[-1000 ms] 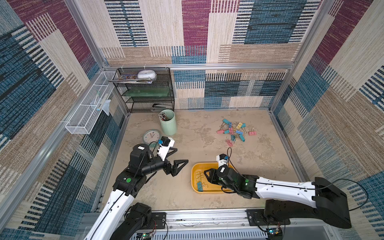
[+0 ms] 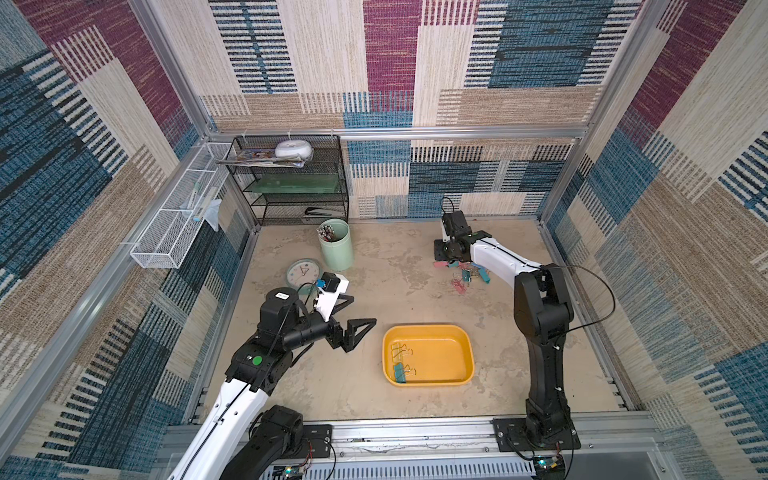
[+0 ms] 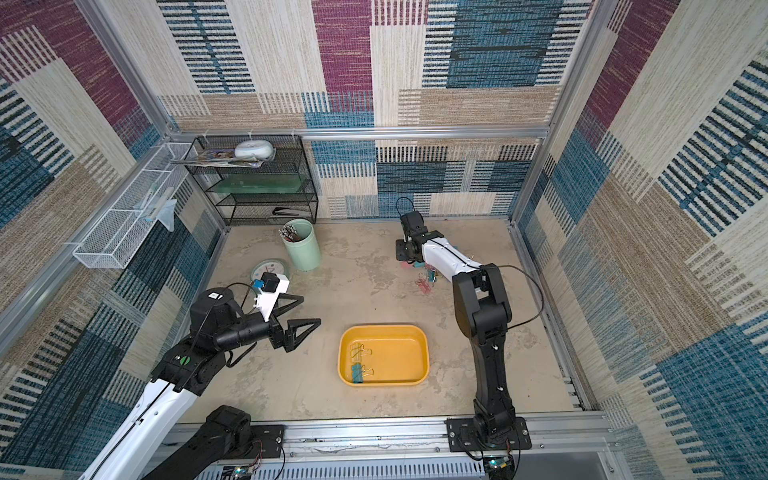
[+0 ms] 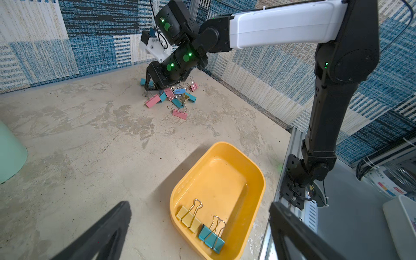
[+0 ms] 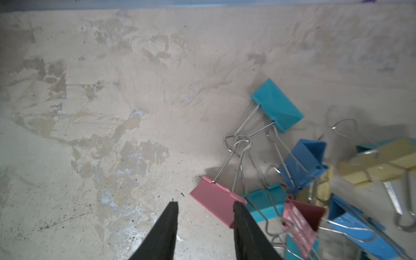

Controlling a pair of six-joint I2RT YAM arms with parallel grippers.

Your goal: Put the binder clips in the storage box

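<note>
Two binder clips, one yellow (image 4: 189, 218) and one teal (image 4: 211, 238), lie at the left end of the orange storage box (image 4: 254, 190). A loose pile of pink, teal, blue and yellow clips lies at the back right of the table. My right gripper is over this pile, open. In its wrist view a pink clip (image 5: 215, 200) shows just beyond and partly between the fingertips, a teal clip (image 5: 277, 106) lies farther off, and a blue clip (image 5: 303, 162) to the right. My left gripper (image 2: 366, 310) stays open and empty in the air, left of the box.
A green cup (image 2: 337, 246) with pens and a round clock (image 2: 304, 273) stand at the left. Behind them is a black wire shelf (image 2: 292, 188); a white wire basket (image 2: 172, 224) hangs on the left wall. The table's middle is clear.
The right arm has swung from over the storage box to the back, and its gripper is now over the clip pile. The left arm has stayed where it was.
</note>
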